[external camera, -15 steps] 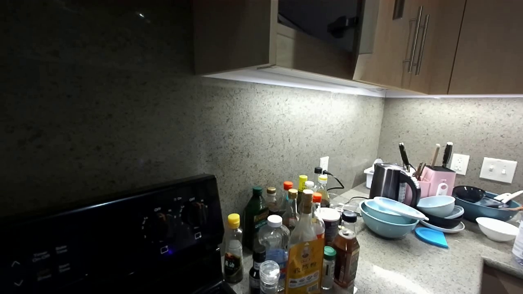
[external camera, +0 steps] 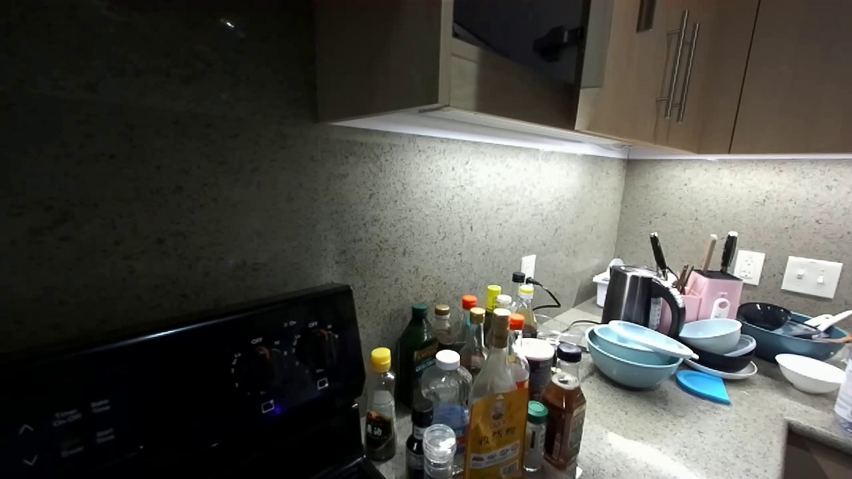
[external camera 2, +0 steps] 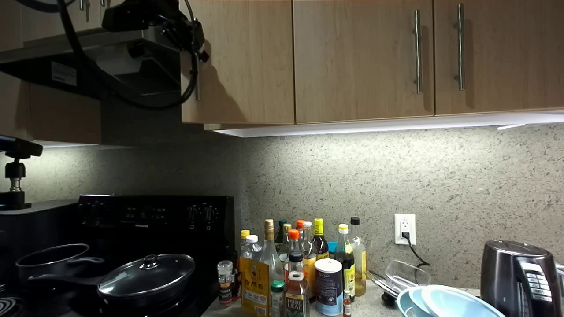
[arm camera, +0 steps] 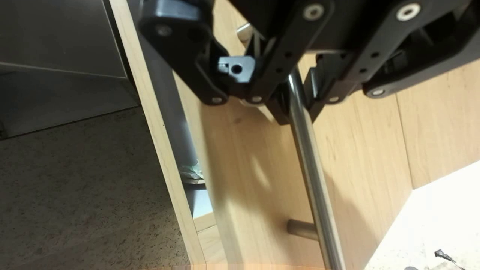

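Observation:
In the wrist view, a light wood cabinet door (arm camera: 265, 180) carries a long metal bar handle (arm camera: 315, 180). My gripper is shut on this bar, with one finger on either side of it. The door stands ajar: a narrow gap (arm camera: 180, 121) lies between its edge and the cabinet frame (arm camera: 155, 130), and part of the interior shows low in the gap. From exterior view 2, the dark arm and gripper (external camera 2: 182, 37) are at the upper left, in front of the door (external camera 2: 243, 63); the fingertips cannot be made out there.
Below the cabinets, several bottles (external camera 2: 296, 264) crowd the counter beside the stove (external camera 2: 158, 211). A range hood (external camera 2: 127, 58) is close to the arm, and a black cable (external camera 2: 153, 107) loops beneath it. Bowls (external camera: 635, 359) and a kettle (external camera: 631, 299) stand farther right.
In exterior view 1, the edges near the top of the cabinet opening have shifted very slightly left. The counter items have not moved.

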